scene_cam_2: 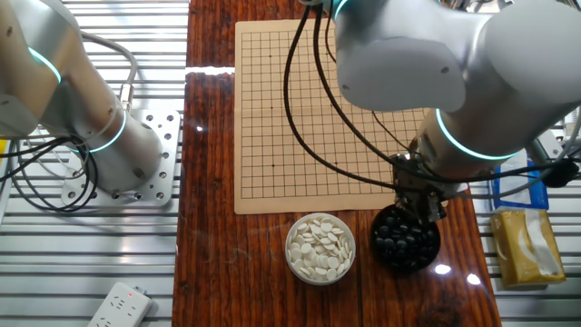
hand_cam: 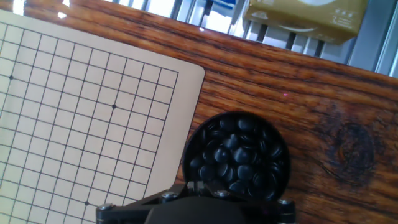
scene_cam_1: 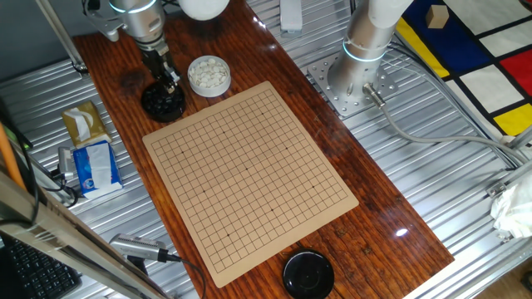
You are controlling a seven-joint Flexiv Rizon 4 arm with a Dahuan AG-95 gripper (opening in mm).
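A black bowl (hand_cam: 287,163) full of black go stones (hand_cam: 233,155) stands by a corner of the wooden go board (scene_cam_1: 249,178). The board's grid is bare of stones. My gripper reaches over the bowl's near rim in the wrist view, its two fingertips close together. Nothing shows between them there. In exterior view 1 the gripper (scene_cam_1: 172,86) points down at the bowl; how far its tips are from the stones is hard to judge. Exterior view 2 shows the arm and cables covering part of the board.
Close beside the black bowl is a white bowl (scene_cam_2: 290,250) of white stones. A black lid or dish (scene_cam_1: 308,274) lies off the board's opposite side. Tissue packs (scene_cam_1: 98,169) rest beyond the table edge. My arm's base (scene_cam_1: 353,83) stands across the table.
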